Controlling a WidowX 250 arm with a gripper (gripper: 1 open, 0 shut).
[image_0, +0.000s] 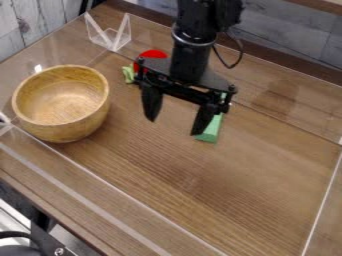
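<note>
My dark gripper (179, 111) hangs over the middle of the wooden table, its two black fingers spread wide apart and open. A green object (211, 128) lies to the right behind the right finger, partly hidden. A red round object (150, 58) and a small green item (130, 73) lie at the back left, partly covered by the arm.
A tan bowl (60, 107) stands at the left. A clear plastic V-shaped stand (112, 35) is at the back left. The right and front of the table (201, 205) are otherwise clear.
</note>
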